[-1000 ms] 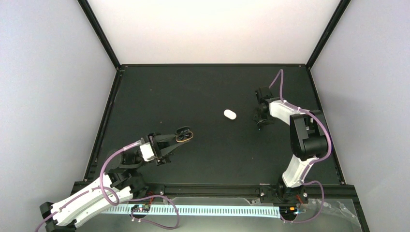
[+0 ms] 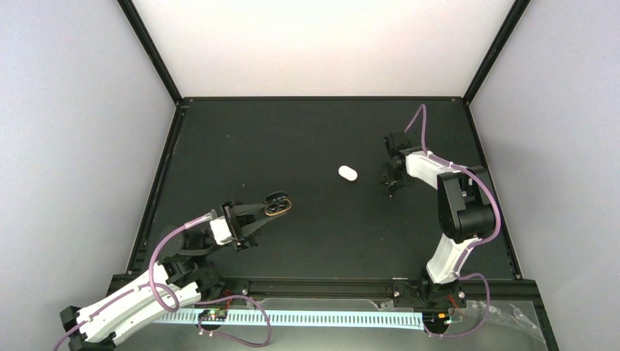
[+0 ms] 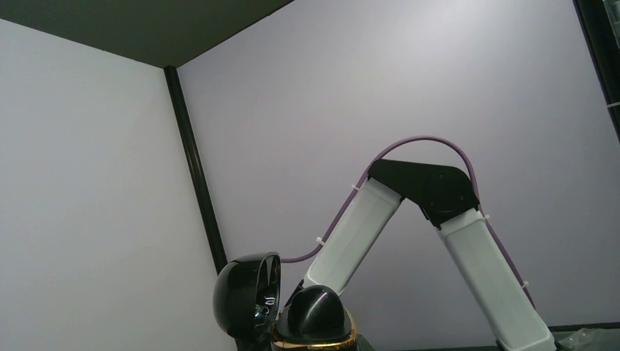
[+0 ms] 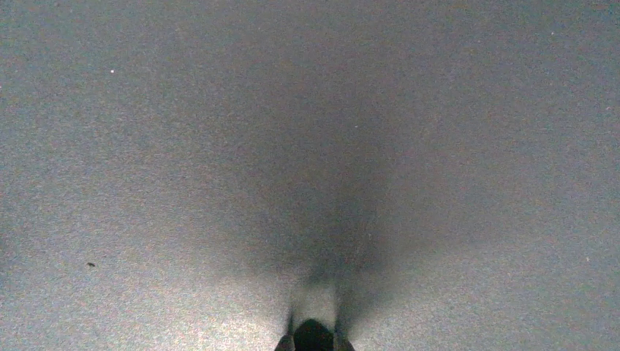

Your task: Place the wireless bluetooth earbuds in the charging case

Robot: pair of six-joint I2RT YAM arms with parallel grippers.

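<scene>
The black charging case [image 2: 278,208] has a gold rim and a raised lid [image 2: 276,197]. It is held off the table by my left gripper [image 2: 265,214], which is shut on it. The left wrist view shows the open lid [image 3: 248,296] beside a rounded black form [image 3: 319,313] inside the gold rim; whether that is a seated earbud I cannot tell. My right gripper [image 2: 393,183] points down at the right of the table. In the right wrist view, a dark rounded thing [image 4: 313,336] shows between its fingertips; whether they grip it is unclear.
A small white oval object [image 2: 348,173] lies on the black table [image 2: 307,146] between the two arms. The table's back and left areas are bare. Walls enclose the left, right and back sides.
My right gripper has shifted very slightly to the left. The left arm, case and white object have stayed still.
</scene>
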